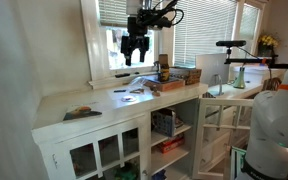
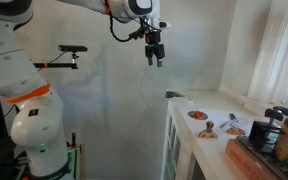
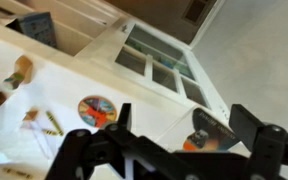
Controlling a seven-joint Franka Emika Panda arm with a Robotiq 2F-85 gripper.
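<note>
High above the white countertop [image 1: 54, 112], my gripper [image 1: 134, 57] hangs pointing down. Its two dark fingers stand well apart in the wrist view, with nothing between them, so the gripper is open. Below it on the counter lies a round, colourful disc [image 3: 97, 110]. A dark flat piece with a food-like picture [image 3: 209, 135] lies close to the counter's end. Small wooden pieces [image 3: 19, 72] and several thin brownish items are at the left of the wrist view. No object touches the gripper.
Brown boxes [image 1: 187, 75] and a dark-topped item stand at the counter's window end. Under the counter are open shelves with red boxes [image 1: 171, 143], and an open cabinet door [image 1: 216, 130] juts out. A wall backs the counter; its near end has bare space.
</note>
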